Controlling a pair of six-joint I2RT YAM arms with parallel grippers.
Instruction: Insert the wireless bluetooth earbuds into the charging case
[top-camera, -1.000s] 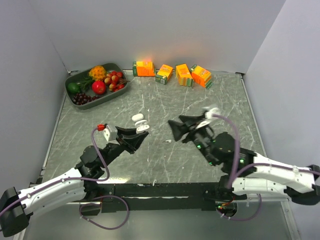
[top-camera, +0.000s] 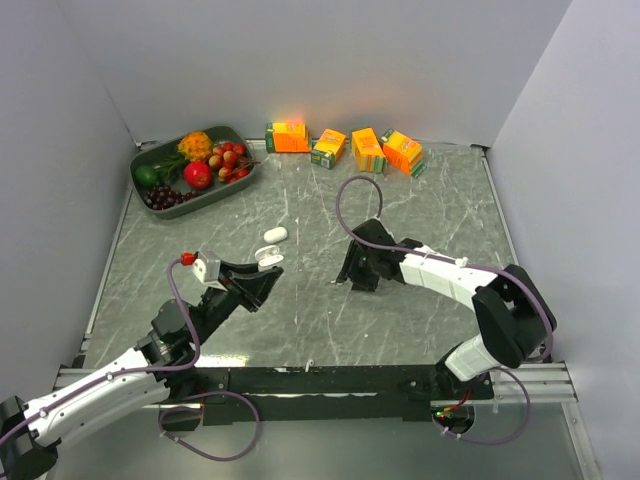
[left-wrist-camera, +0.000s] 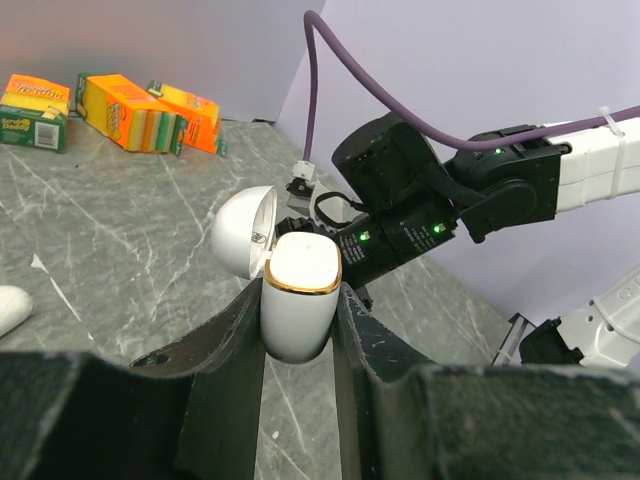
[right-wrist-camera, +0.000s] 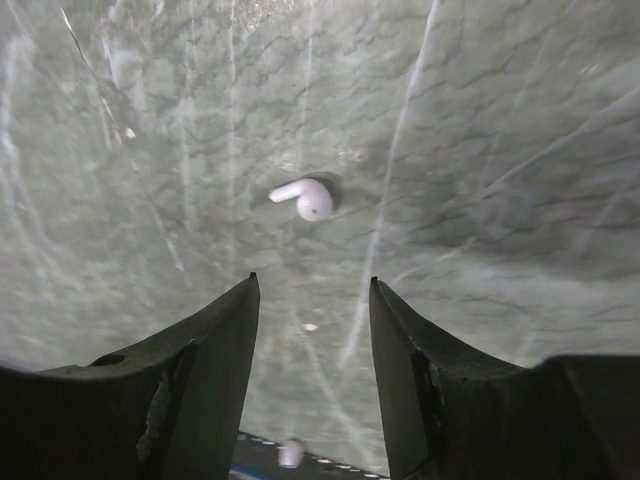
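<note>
A white earbud (right-wrist-camera: 313, 203) lies on the marbled table in the right wrist view, its stem pointing left. Below it in that view, my right gripper stands open, with only table visible between its fingers. The earbud is in front of the fingertips and apart from them. In the left wrist view, a white charging case (left-wrist-camera: 302, 262) with a gold rim is clamped between the fingers of my left gripper. Its lid (left-wrist-camera: 238, 232) is raised; the inside of the body is not visible from here.
A second white rounded object (top-camera: 275, 235) rests on the table behind the held case. A dark tray (top-camera: 210, 198) of fruit and vegetables sits at the back left, and several orange boxes (top-camera: 367, 152) line the back wall. The table around the earbud is clear.
My right gripper has swung from level to pointing down at the table and come over near the earbud. My left gripper has shifted slightly left, still holding the case. The earbud has stayed put.
</note>
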